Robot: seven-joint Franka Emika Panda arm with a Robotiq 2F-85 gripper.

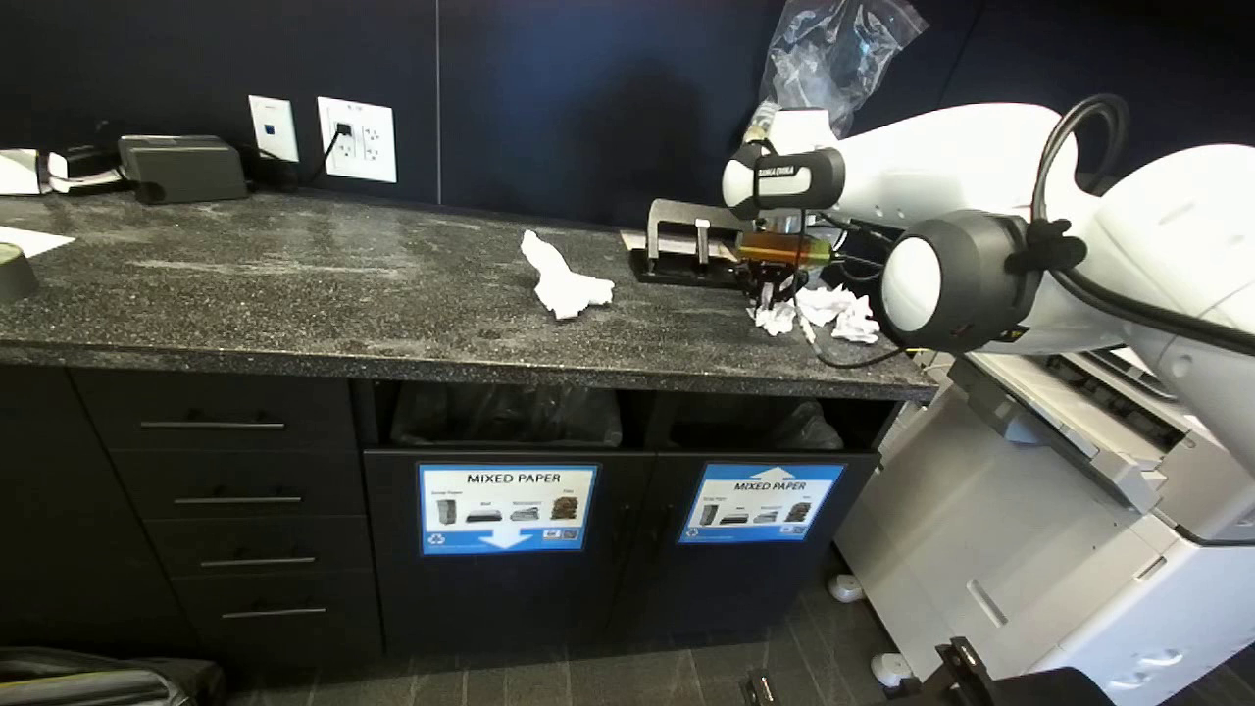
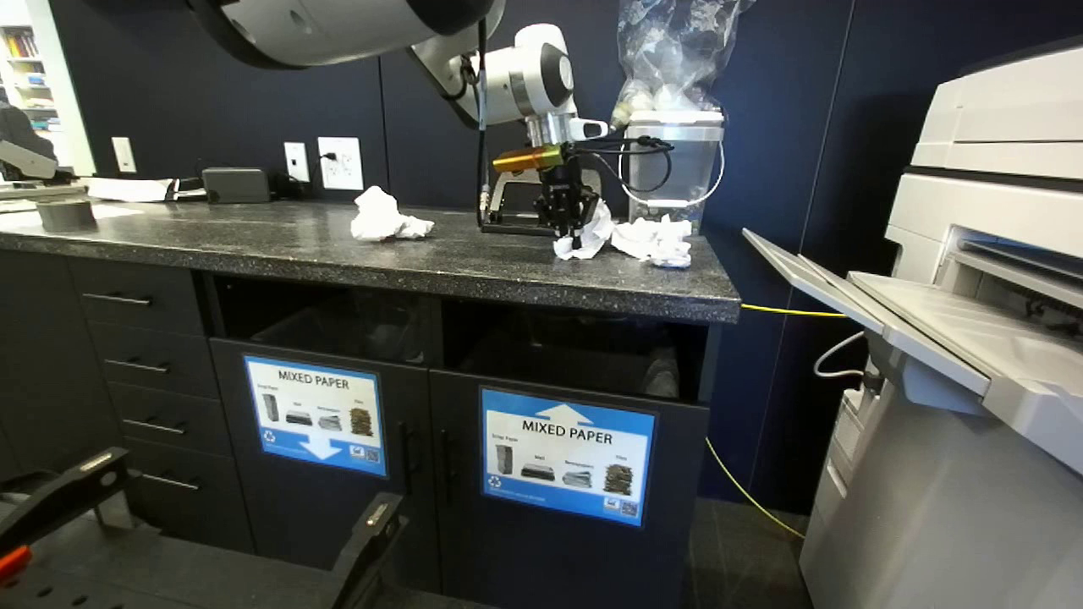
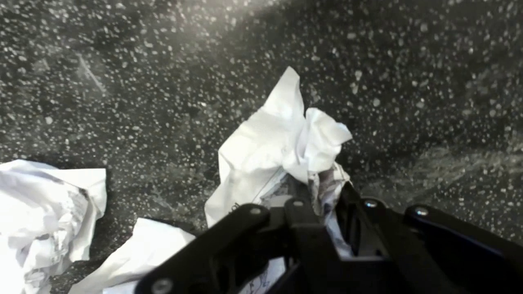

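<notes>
My gripper points down at the right end of the counter, shut on a crumpled white paper (image 3: 260, 147). Part of that paper is pinched between the fingers, and the rest spreads ahead of them, low at the counter. In exterior view 2 the gripper (image 2: 574, 232) stands just left of a second crumpled paper (image 2: 655, 242). Another wad (image 1: 565, 282) lies apart, nearer the middle of the counter. The fingers hide some of the pinched paper in the wrist view.
Behind the gripper stands a black and grey hole punch (image 1: 677, 235). A clear bin (image 2: 675, 167) with a plastic bag above it is at the back right. Below the counter (image 1: 353, 294) are open slots over "MIXED PAPER" signs (image 1: 508, 508). The counter's middle left is clear.
</notes>
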